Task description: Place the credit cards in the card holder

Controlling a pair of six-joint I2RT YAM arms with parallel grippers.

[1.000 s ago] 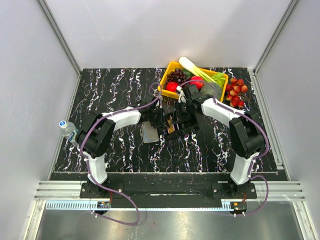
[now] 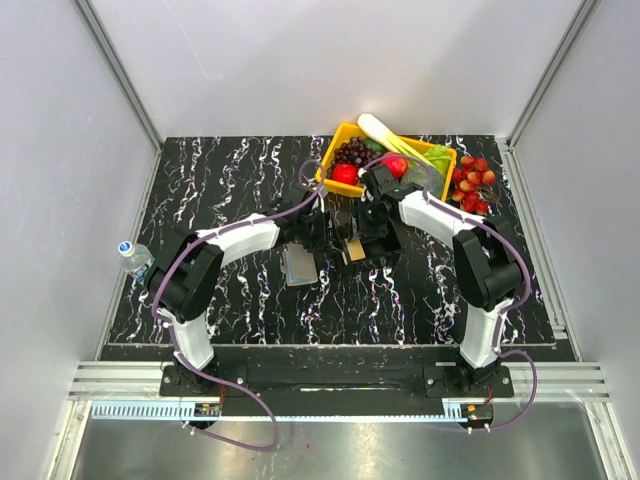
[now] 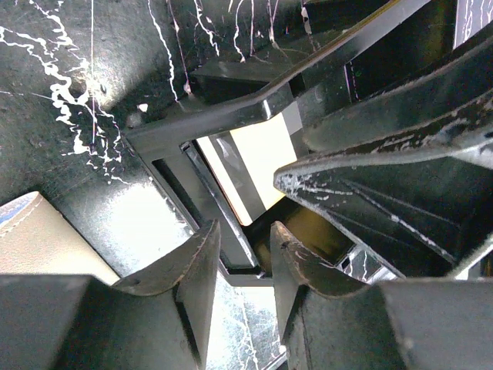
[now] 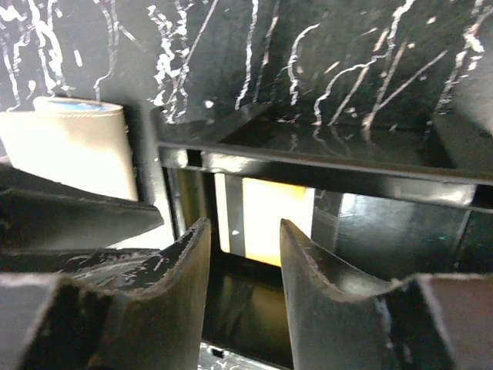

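A yellowish card with a dark stripe (image 3: 266,158) rests inside the black card holder (image 3: 202,199); in the top view the card (image 2: 356,250) shows between the two arms. Both fingers of my left gripper stand apart over the holder's edge, with no card held between them. My right gripper is also open; the card (image 4: 269,216) appears beyond its fingertips, inside the holder's frame (image 4: 327,171). Whether either gripper touches the holder cannot be told. Beside the holder lies a pale object (image 2: 300,265), which shows some blue at one end.
Behind the holder stands a yellow basket (image 2: 325,172) of fruit and vegetables, with reddish fruit (image 2: 473,186) to its right. A water bottle (image 2: 136,261) is at the far left. The front of the dark marbled table (image 2: 400,325) is clear.
The yellowish card, narrow and slanted by the left gripper a second ago, now shows wider and farther right in the holder. The right gripper has shifted slightly; the left arm is nearly still.
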